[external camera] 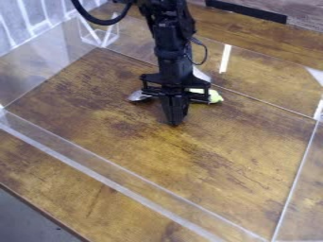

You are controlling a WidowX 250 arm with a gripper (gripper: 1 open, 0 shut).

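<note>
My black gripper [175, 110] hangs low over the wooden tabletop, upper middle of the camera view; whether its fingers are open or shut is hard to tell. Behind it a pale green object [207, 95] sticks out to the right, and a silver piece [138, 96] shows to its left, both partly hidden by the gripper.
Clear plastic walls [89, 161] border the work area on the left, back and right. The front and middle of the wooden table [190, 180] are bare. A clear plastic bracket stands at the back left.
</note>
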